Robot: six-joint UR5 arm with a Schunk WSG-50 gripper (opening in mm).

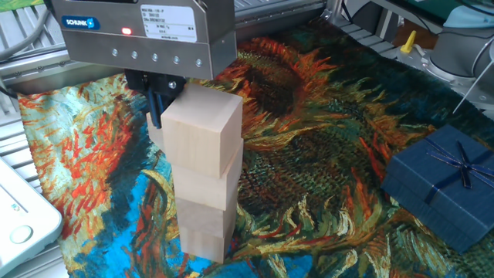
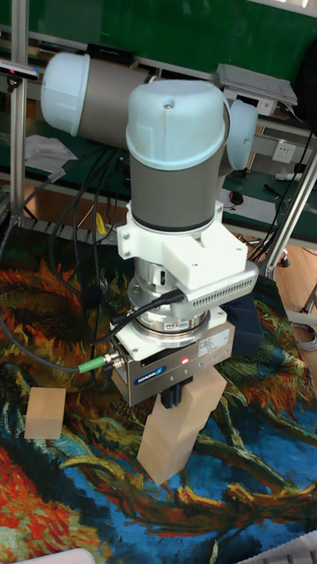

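A tower of several pale wooden blocks (image 1: 207, 189) stands on the patterned cloth. Its top block (image 1: 201, 139) sits a little out of line with the one beneath. My gripper (image 1: 158, 122) is lowered beside that top block, and its dark fingers (image 1: 156, 110) hang at the block's left side. In the other exterior view the gripper (image 2: 173, 400) shows its fingers close together, with nothing visible between them. They look to be against the block or very near it; exact contact is hidden. The tower (image 2: 173, 437) is upright.
A separate wooden block (image 2: 45, 413) lies on the cloth, left of the tower. At the right is a dark blue gift box (image 1: 444, 181) with a ribbon. A white device (image 1: 23, 220) sits at the left edge. Open cloth (image 1: 324, 170) lies between tower and box.
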